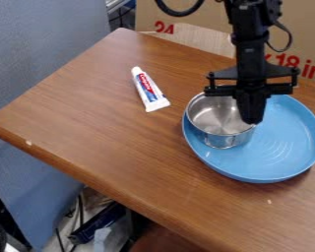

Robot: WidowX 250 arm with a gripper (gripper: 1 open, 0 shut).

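My black gripper (252, 106) reaches down from the top right, its fingers at the right rim of a silver metal pot (216, 127). The pot sits on the left part of a blue plate (278, 155). Whether the fingers are closed on the rim or apart is too small to tell. A toothpaste tube (150, 89) lies on the wooden table (88, 118), left of the pot and separate from it.
A cardboard box (187, 31) stands along the back. The left and front of the table are clear. Past the table's left edge are a blue-grey surface and some dark clutter with cables at the lower left.
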